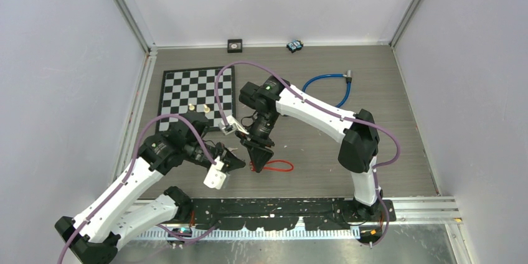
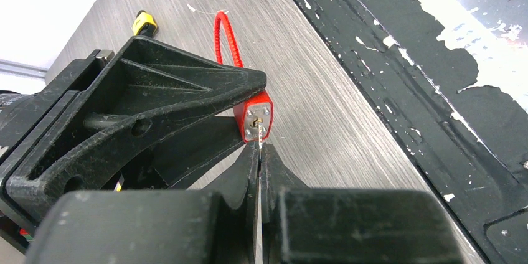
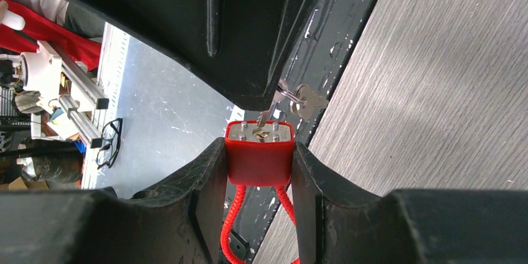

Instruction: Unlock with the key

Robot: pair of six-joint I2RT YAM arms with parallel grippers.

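Observation:
A red padlock (image 3: 259, 163) is gripped by my right gripper (image 1: 254, 168), its metal keyhole face turned toward the left gripper. Its red cable shackle (image 1: 281, 165) loops off to the right in the top view. My left gripper is shut on a thin silver key (image 2: 260, 132), whose blade points at the keyhole. In the right wrist view the key tip meets the keyhole area; how deep it sits, I cannot tell. A second key (image 3: 305, 102) dangles beside the left gripper's fingers (image 3: 252, 93).
The chessboard (image 1: 180, 83) with a few pale pieces lies at the left. A blue cable lock (image 1: 324, 77) rests at the back right, and two small objects sit by the back wall. Right of the red cable a small yellow-and-black object lies on the table.

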